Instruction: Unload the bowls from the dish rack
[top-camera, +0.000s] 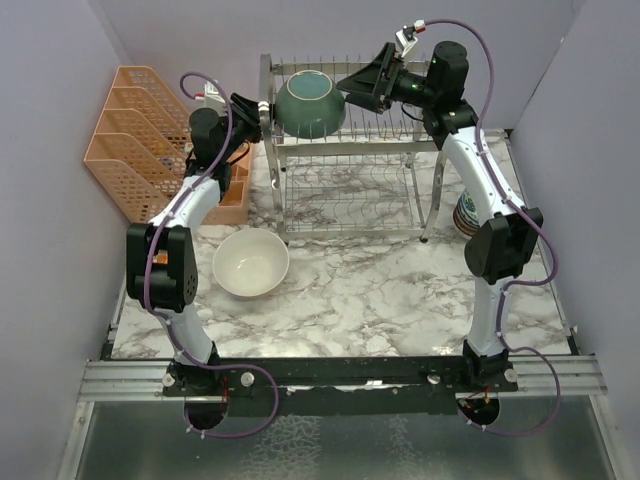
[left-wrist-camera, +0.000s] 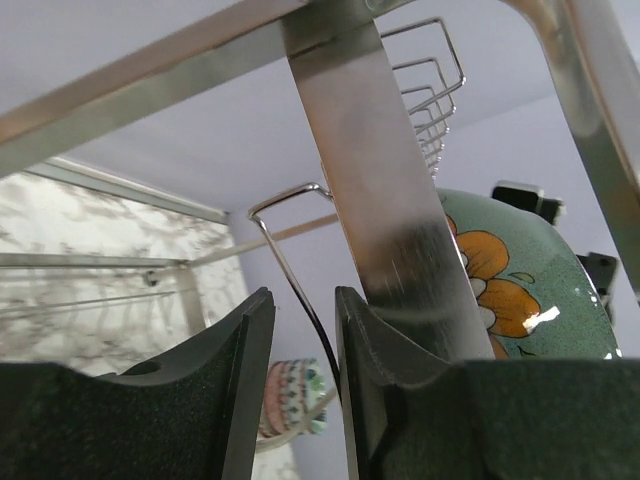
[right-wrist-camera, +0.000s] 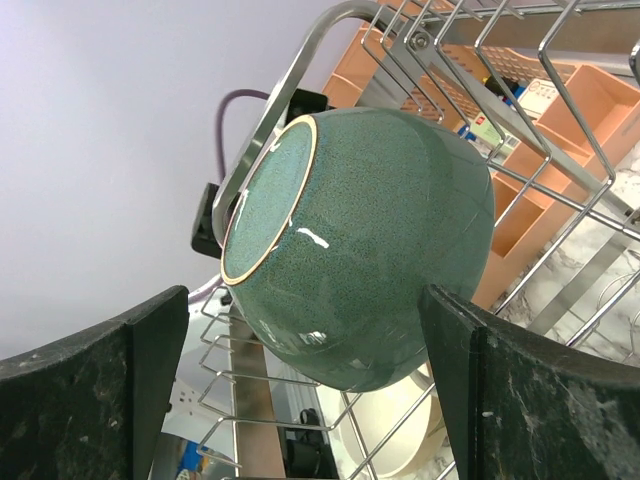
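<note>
A green bowl (top-camera: 308, 105) with a flowered side sits tilted on the top tier of the steel dish rack (top-camera: 350, 148). My left gripper (top-camera: 258, 112) is at the rack's left end post; in the left wrist view its fingers stand close around a thin wire, with the flowered bowl (left-wrist-camera: 545, 310) behind the post, and whether they grip is unclear. My right gripper (top-camera: 365, 88) stands open just right of the bowl; in the right wrist view the bowl (right-wrist-camera: 355, 230) fills the space beyond its fingers.
A white bowl (top-camera: 250, 262) rests on the marble counter at front left. An orange divided organizer (top-camera: 130, 130) stands left of the rack. Stacked patterned bowls (top-camera: 465, 215) are partly hidden behind the right arm. The counter's front middle is clear.
</note>
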